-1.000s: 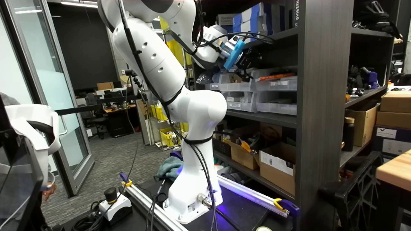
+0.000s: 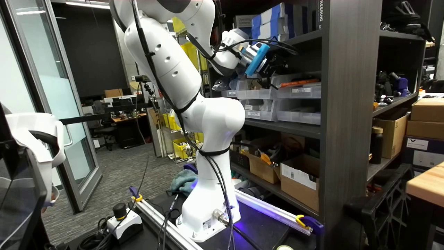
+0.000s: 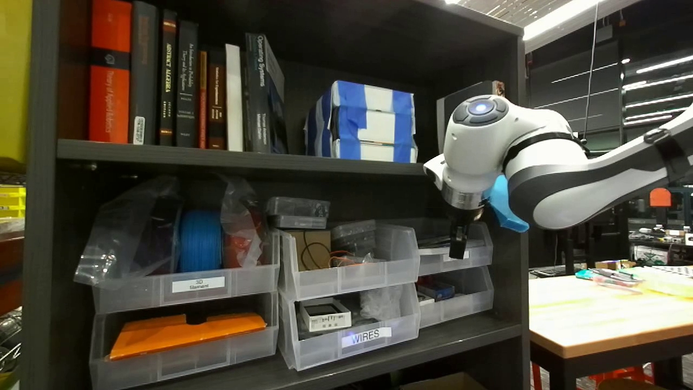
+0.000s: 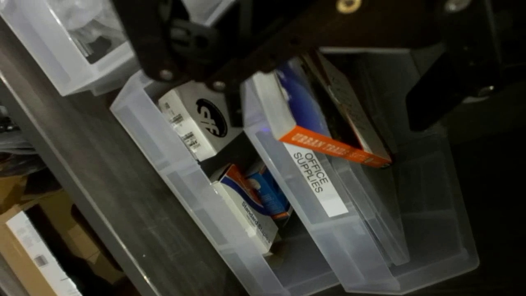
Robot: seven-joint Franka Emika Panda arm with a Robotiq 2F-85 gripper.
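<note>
My gripper stands open over the upper bin, its dark fingers wide apart. Between them in the wrist view appears a book with an orange spine, leaning in the clear bin labelled OFFICE SUPPLIES; whether the fingers straddle it or are still above it I cannot tell. Exterior view 1 shows the gripper by the front of the upper bins, near the orange spine. In exterior view 2 the gripper points down before the right-hand bins, hiding part of the upper one.
Below lies another bin with a white box and a staples box. A WIRES bin and a filament bin fill the shelf to the left. The upper shelf board and the cabinet's side panel bound the space.
The arm and gripper have shifted slightly to the right in exterior view 1, closer to the orange-spined book. A hand visible at the far left has mostly gone from view.
</note>
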